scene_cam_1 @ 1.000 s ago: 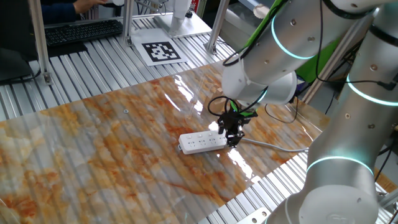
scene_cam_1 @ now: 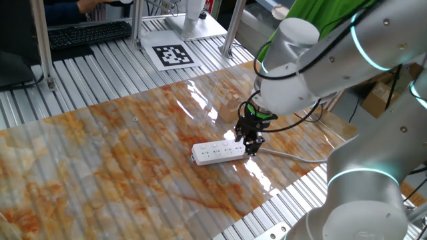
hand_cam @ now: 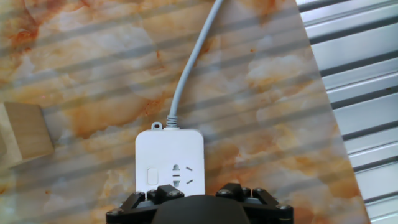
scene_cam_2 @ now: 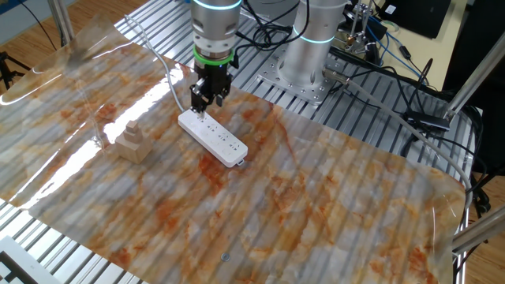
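Note:
A white power strip [scene_cam_1: 218, 152] lies flat on the marbled sheet, its grey cable [hand_cam: 194, 59] running from one end. Over that cable end is my gripper [scene_cam_1: 249, 145], pointing down. Its dark fingers [hand_cam: 166, 192] stand apart at the bottom of the wrist view, with no object seen held between them. They overlap the near part of the strip in that view, and contact cannot be judged. In exterior view 2, the strip [scene_cam_2: 215, 140] extends from below the gripper [scene_cam_2: 207, 106] toward the front right.
A pale wooden block [scene_cam_2: 132, 147] with a smaller raised piece on top stands beside the strip. The marbled sheet [scene_cam_2: 316, 213] is largely clear elsewhere. A printed marker [scene_cam_1: 172, 55] lies on the slatted metal table behind.
The upper arm and wrist have swung and turned, while the gripper stays near the strip's cable end. The wooden block shows more fully beyond the strip now than it did about a second ago. The strip looks unmoved.

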